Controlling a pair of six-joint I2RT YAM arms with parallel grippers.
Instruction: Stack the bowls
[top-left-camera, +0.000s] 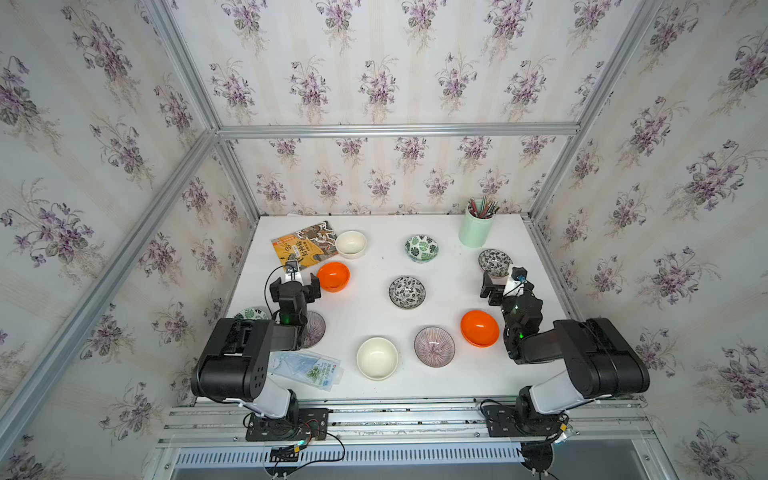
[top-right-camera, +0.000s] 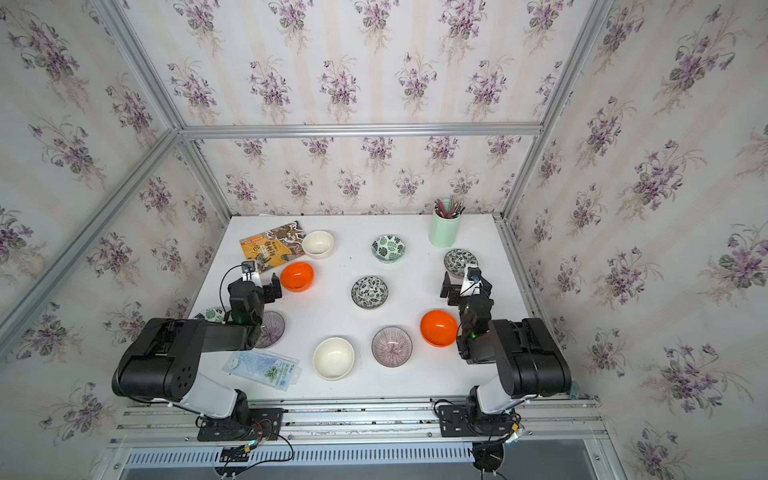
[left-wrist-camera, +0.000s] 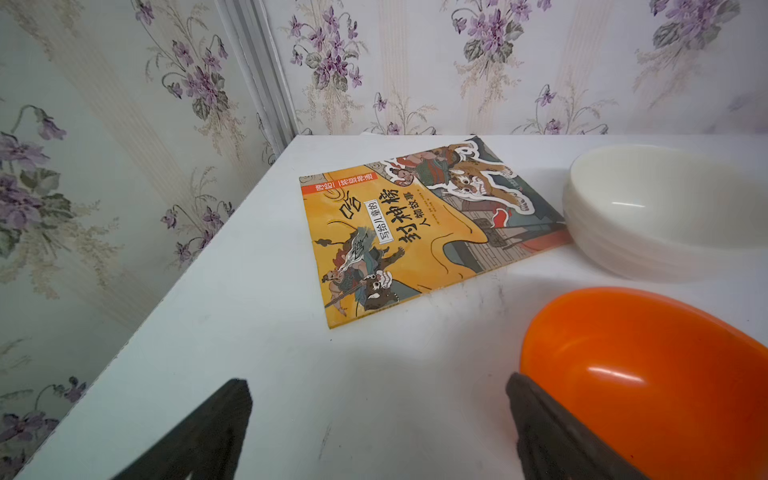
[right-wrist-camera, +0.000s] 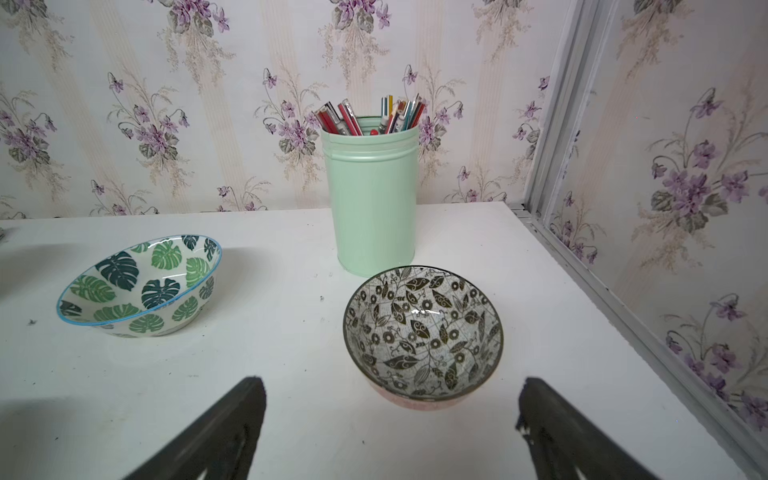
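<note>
Bowls stand apart across the white table, none inside another where I can see. My left gripper is open and empty, with an orange bowl (left-wrist-camera: 648, 376) by its right finger and a cream bowl (left-wrist-camera: 672, 208) behind. Open and empty too, my right gripper faces a black-patterned bowl (right-wrist-camera: 424, 332); a green-leaf bowl (right-wrist-camera: 144, 288) lies further left. Mid-table are another black-patterned bowl (top-left-camera: 407, 293), a purple-striped bowl (top-left-camera: 434, 346), a cream bowl (top-left-camera: 377, 358) and an orange bowl (top-left-camera: 480, 328). The left arm partly covers a purple bowl (top-right-camera: 270, 329) and a leaf-patterned bowl (top-right-camera: 212, 314).
A yellow book (left-wrist-camera: 432, 232) lies at the back left, and a mint pencil holder (right-wrist-camera: 373, 200) stands at the back right. Near the front left edge is a pale blue packet (top-left-camera: 305, 369). Bare table shows between the bowls.
</note>
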